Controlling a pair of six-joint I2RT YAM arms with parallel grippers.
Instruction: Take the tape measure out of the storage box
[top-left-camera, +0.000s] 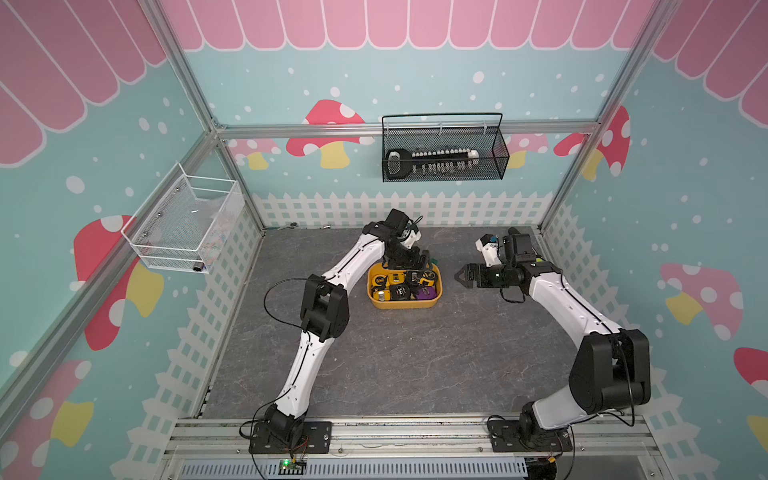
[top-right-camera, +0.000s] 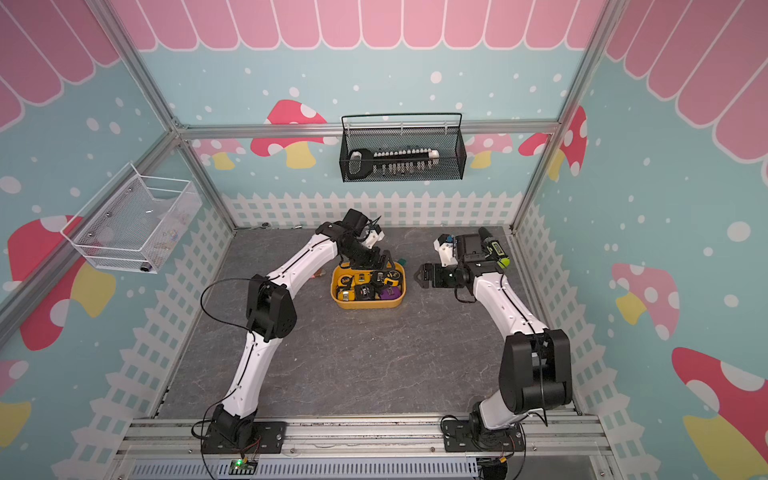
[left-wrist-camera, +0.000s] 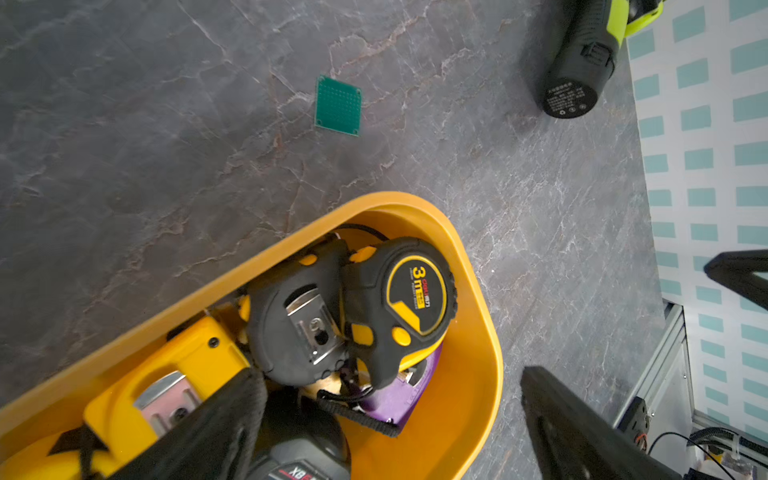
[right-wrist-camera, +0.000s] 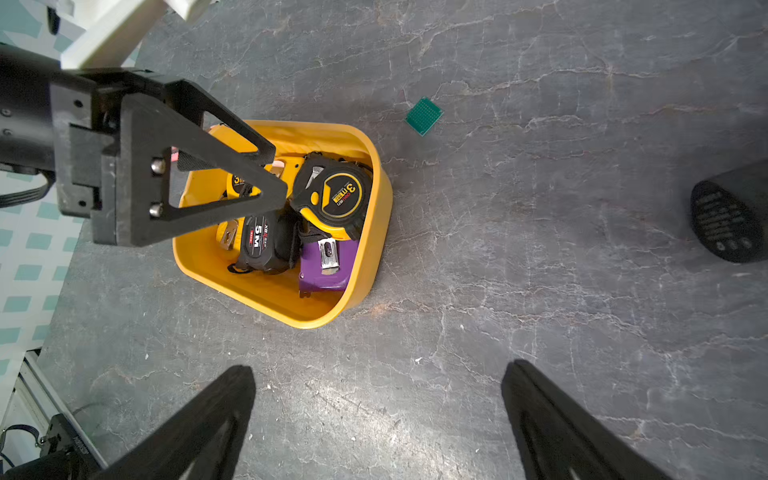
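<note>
A yellow storage box (top-left-camera: 405, 303) on the grey table holds several tape measures. In the left wrist view, a black-and-yellow 3 m tape measure (left-wrist-camera: 417, 296) lies at one end of the box, beside a dark tape measure (left-wrist-camera: 292, 340) with a metal clip. Partly beneath it shows a purple tape measure (left-wrist-camera: 404, 397); a yellow one (left-wrist-camera: 164, 384) lies farther along. My left gripper is open above the box, its fingers spread either side of that end. To the right of the box, over bare table, my right gripper stands open and empty.
Beyond the box lies a small green board (right-wrist-camera: 424, 117). A black and lime-green tool (top-right-camera: 494, 248) rests at the back right, behind the right arm. Mesh baskets hang on the back wall (top-left-camera: 444, 168) and left wall (top-left-camera: 180, 228). The front table is clear.
</note>
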